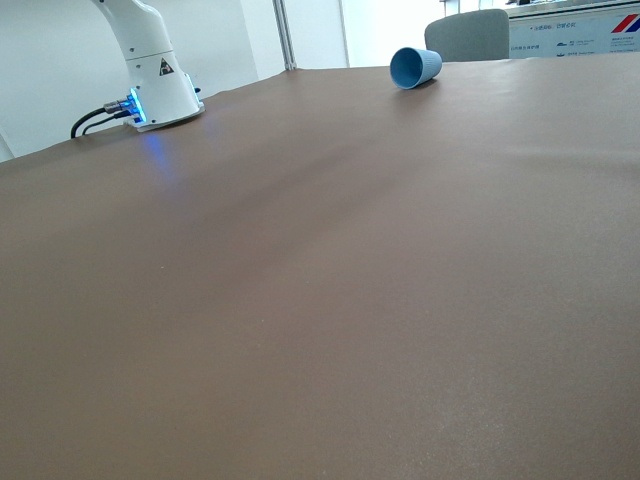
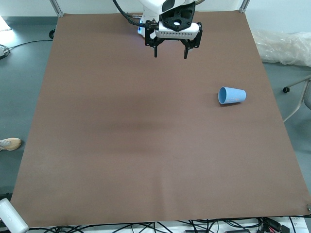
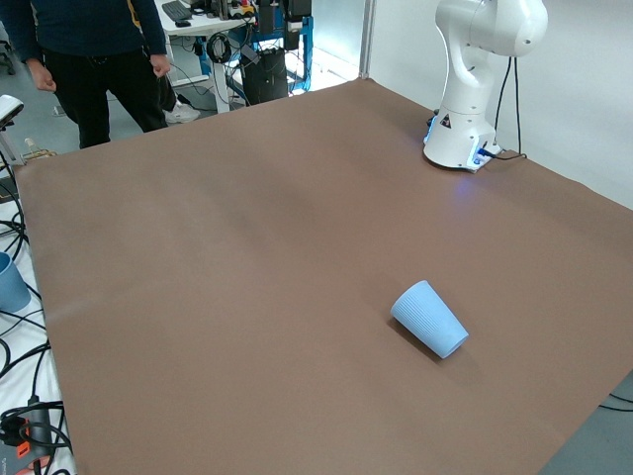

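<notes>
A light blue ribbed cup (image 2: 232,95) lies on its side on the brown table (image 2: 146,136), right of middle in the left view. The same cup (image 1: 420,66) shows at the far edge in the top view and the cup (image 3: 429,319) right of centre in the right view. My gripper (image 2: 170,52) hangs over the back of the table, empty, its two black fingers apart, up and to the left of the cup. The gripper is out of sight in the top view and only partly in sight at the top edge of the right view, and in both the arm's white base (image 3: 457,139) shows.
The rest of the tabletop is mostly bare. A person (image 3: 99,59) stands past the table's edge in the right view. Cables (image 2: 233,225) run along the near edge, and a chair (image 1: 468,35) stands behind the table.
</notes>
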